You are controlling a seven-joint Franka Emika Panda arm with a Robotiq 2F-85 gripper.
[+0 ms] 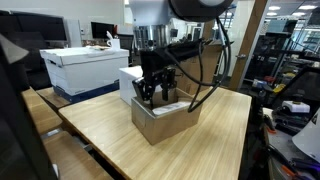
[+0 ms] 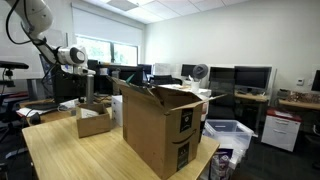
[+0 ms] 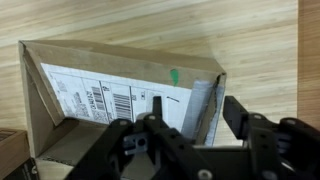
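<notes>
An open cardboard box [image 1: 172,122] stands on the wooden table, with a white labelled flap [image 3: 90,92] showing at its opening. My gripper [image 1: 155,97] is low at the box's left end. In the wrist view the gripper is part open, and one end wall of the box [image 3: 210,95] stands between its two dark fingers. One finger is inside the box and the other is outside. Whether either finger touches the cardboard cannot be made out. The same box [image 2: 93,124] appears small at the left in exterior view 2.
A large open carton [image 2: 165,135] stands on the table [image 2: 75,155], and its flaps spread wide. White storage boxes [image 1: 88,70] are behind the small box. Bare tabletop lies in front of the small box and to its left.
</notes>
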